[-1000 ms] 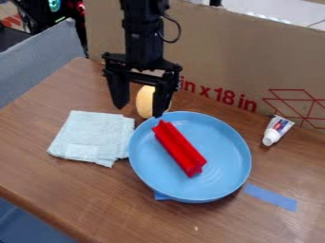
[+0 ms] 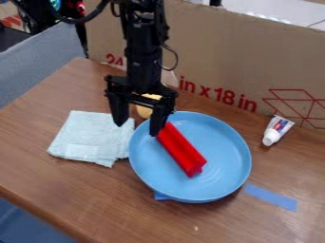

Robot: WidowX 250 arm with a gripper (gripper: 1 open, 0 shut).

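My black gripper [image 2: 139, 115] hangs open over the back left edge of a light blue plate [image 2: 216, 180], between the plate and a folded pale cloth [image 2: 86, 138]. A red bar-shaped object [image 2: 184, 152] lies on the plate, its far end just right of my gripper. A yellow object [image 2: 147, 110] is partly hidden behind the gripper.
A white tube [image 2: 277, 131] lies at the right. A cardboard panel [image 2: 241, 57] stands along the back. Blue tape [image 2: 271, 197] is on the wooden table [image 2: 89, 190], which is clear at the front left. A grey edge [image 2: 45, 76] runs along the left.
My gripper has moved down and slightly left, now covering more of the yellow object behind it. The plate, red object, cloth and tube are unchanged.
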